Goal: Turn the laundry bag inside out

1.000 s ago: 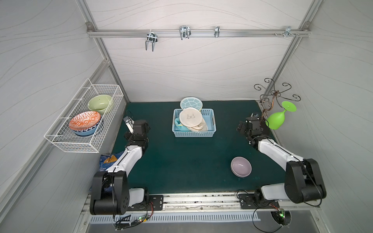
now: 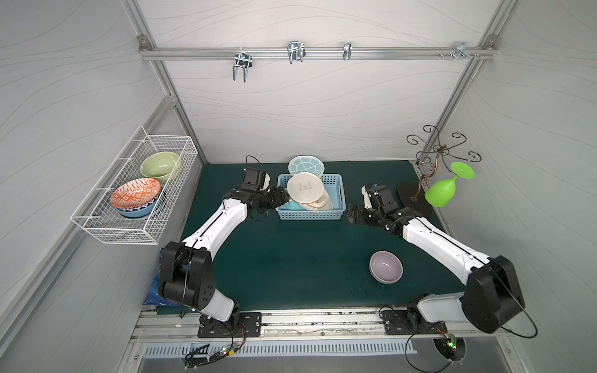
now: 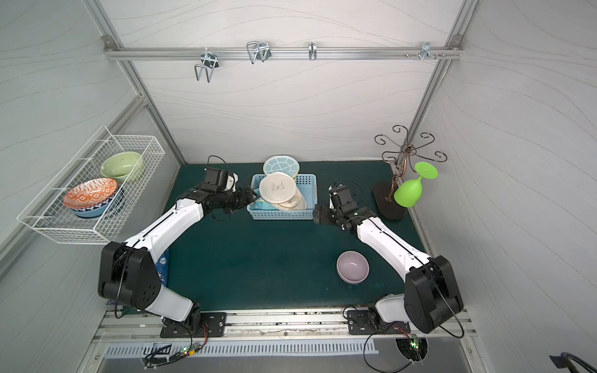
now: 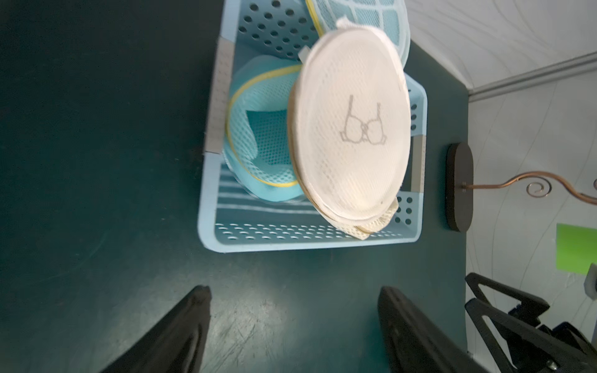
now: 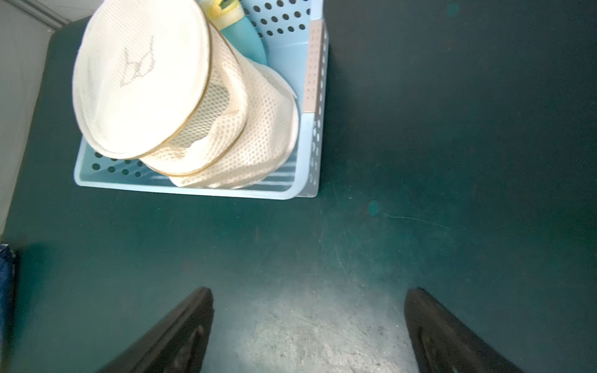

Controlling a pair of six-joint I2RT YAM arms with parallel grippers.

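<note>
A cream mesh laundry bag [image 4: 351, 168] with a round printed lid leans in the blue basket [image 2: 311, 215]. Beside it in the left wrist view lies a light blue mesh bag [image 4: 264, 152] with yellow trim. Its round blue panel [image 2: 306, 164] stands up at the basket's back. My left gripper hovers by the basket's left side, its fingers apart and empty. On the opposite side, near the basket's front right corner, my right gripper is open, only bare table showing between its fingers.
A mauve bowl [image 2: 386, 267] sits at the front right. A wire rack [image 2: 118, 233] with bowls hangs at the left; a metal stand holding a green goblet [image 2: 442, 191] is at the right. The table [image 2: 292, 267] before the basket is clear.
My left gripper has swung right, from the table's left edge to the basket's side. The right one has moved left toward the basket. Bags and basket look unmoved.
</note>
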